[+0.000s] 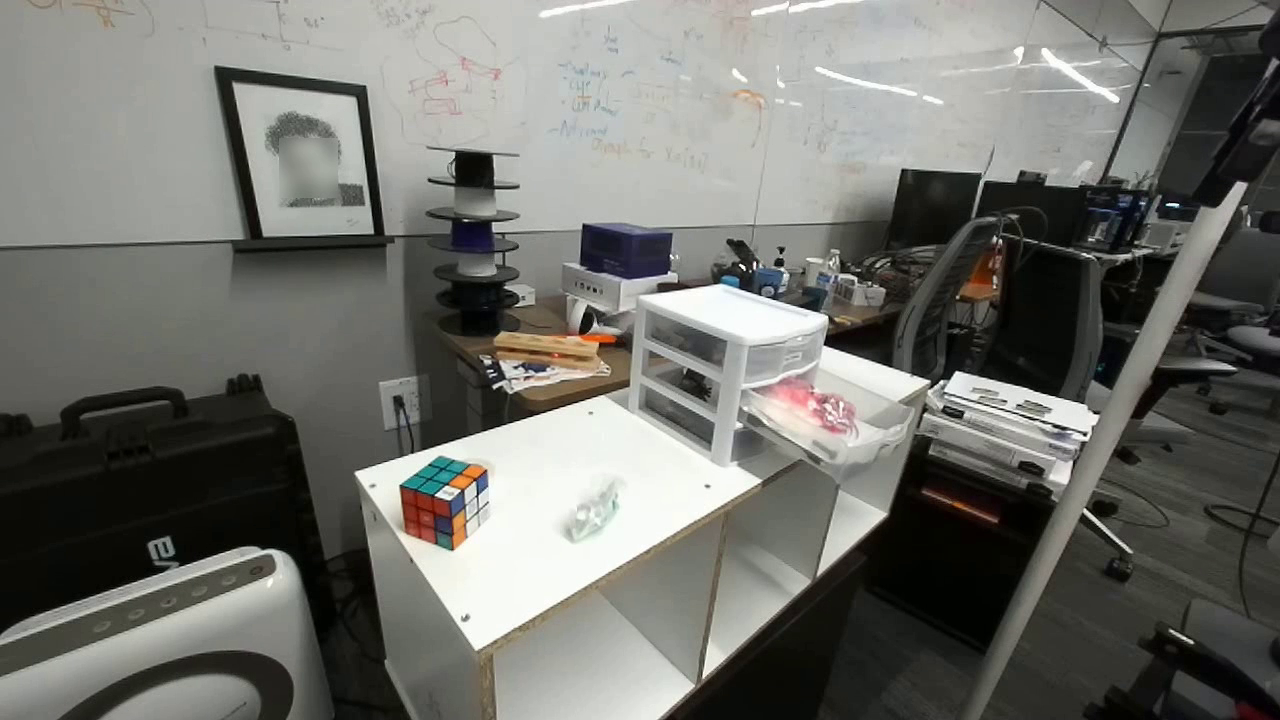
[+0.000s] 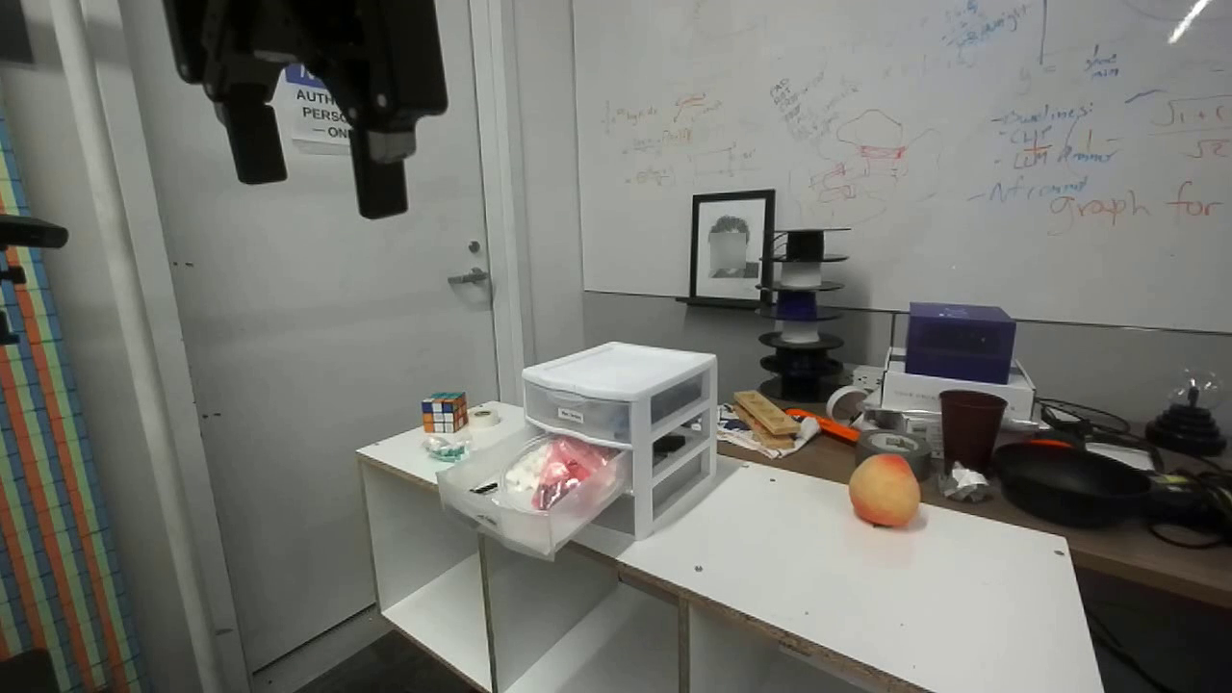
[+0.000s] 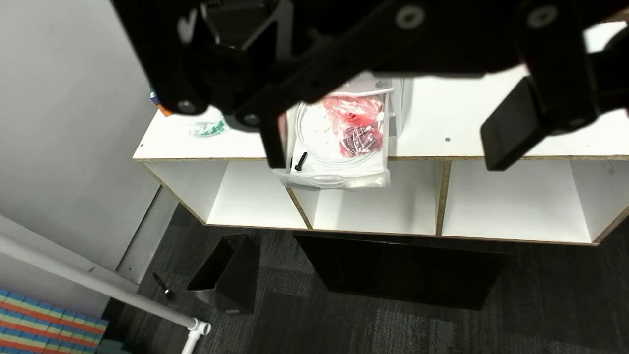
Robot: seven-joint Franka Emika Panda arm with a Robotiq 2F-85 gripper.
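Note:
A small white drawer unit [image 2: 618, 358] stands on the white shelf [image 2: 785, 577]. Its middle drawer [image 2: 533, 533] is pulled out past the shelf's front edge, and inside lie a pink-and-clear bag [image 2: 572, 468] and a small black item [image 3: 300, 161]. A clear and green crumpled packet [image 1: 593, 512] rests on the shelf near the Rubik's cube [image 1: 445, 502]. At the other end sits a peach [image 2: 885, 490]. High above and in front of the shelf, my gripper [image 2: 320, 179] is open, its fingers wide apart and nothing between them. In the wrist view the drawer shows beyond the left finger, partly covered by it.
A roll of tape [image 2: 484, 417] lies behind the cube. On the brown desk behind are a black pan [image 2: 1068, 483], a dark red cup [image 2: 971, 427] and a purple box [image 2: 960, 343]. Bare shelf surface lies between the drawer unit and the peach.

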